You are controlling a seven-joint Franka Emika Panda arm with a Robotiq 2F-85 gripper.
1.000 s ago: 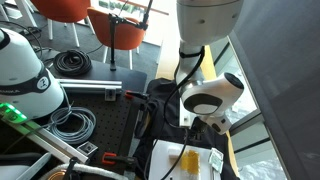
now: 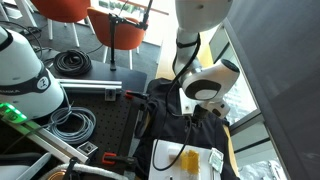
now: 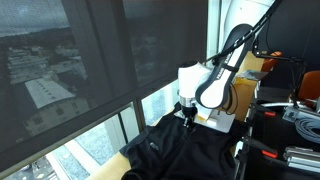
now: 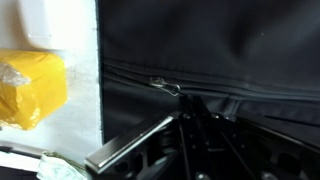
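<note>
Black fabric with a long zipper (image 4: 240, 90) fills much of the wrist view, its seam running across. A small silver loop, like a zipper pull (image 4: 165, 86), lies on the seam right by my fingertips. My gripper is low over the seam, its dark tips brought together at the zipper. The tips hide exactly what they pinch. In exterior view 2 the gripper (image 3: 189, 122) reaches down to the black cloth (image 3: 165, 148), which is spread on the table and rumpled at its near end.
A white board with a yellow package (image 2: 189, 162) lies beside the cloth. A dark equipment cart with coiled cable (image 2: 72, 126) stands to one side, and a window blind (image 3: 70, 80) rises behind. An orange chair (image 2: 115, 30) is farther off.
The board and yellow package look unmoved.
</note>
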